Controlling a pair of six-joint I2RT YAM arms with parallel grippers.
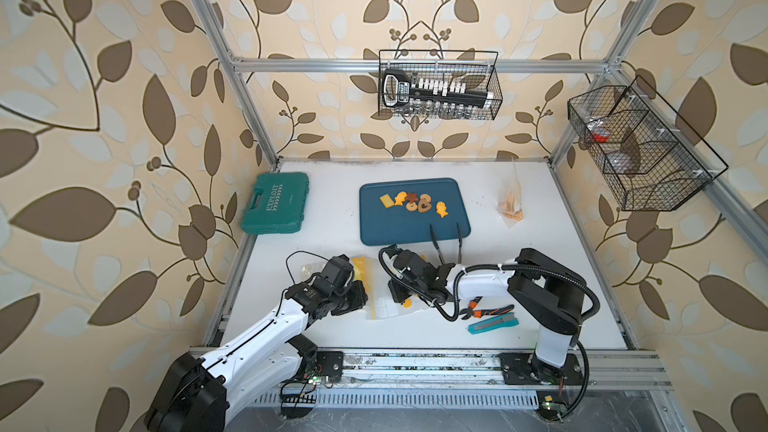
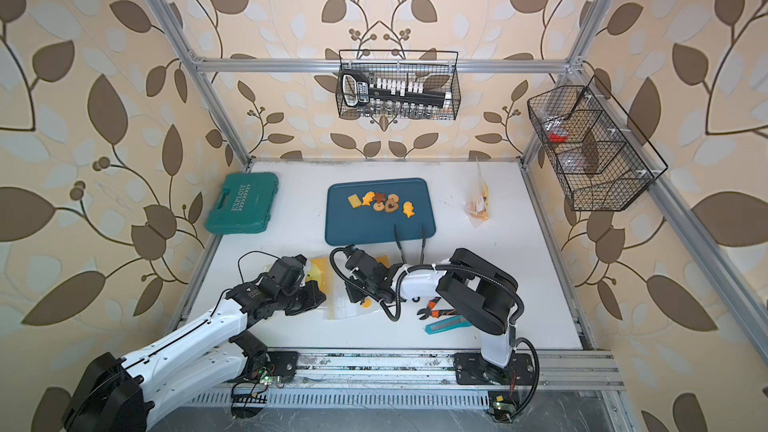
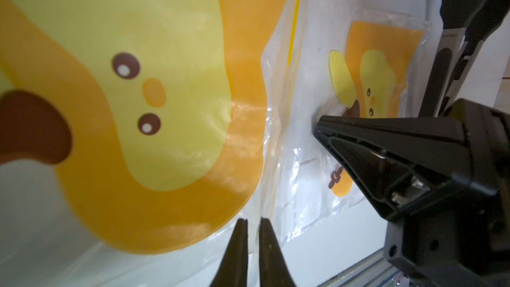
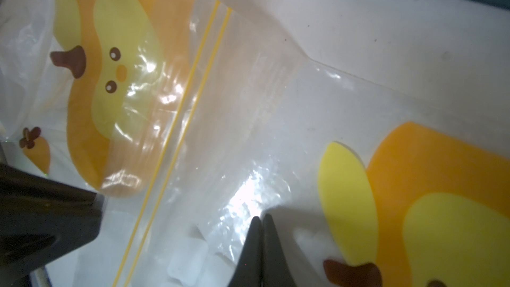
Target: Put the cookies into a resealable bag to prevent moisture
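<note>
A clear resealable bag [image 4: 124,90] with an orange and yellow character print and two yellow zip lines lies on the table. A second similar printed bag [image 4: 441,191] lies to its right. My left gripper is slightly open over the zip bag's edge, which runs up to the gap between its fingertips. My right gripper is shut above the clear part of the bags; whether film is pinched there is hard to tell. Cookies [image 1: 412,202] of several shapes lie on the blue tray [image 1: 384,230], behind both grippers.
Black-handled tongs [image 1: 446,244] lie at the tray's front edge. Orange-handled pliers [image 1: 488,312] and a teal cutter [image 1: 493,323] rest under the right arm. A green case [image 1: 276,202] stands at back left, a bag with food [image 1: 510,206] at right.
</note>
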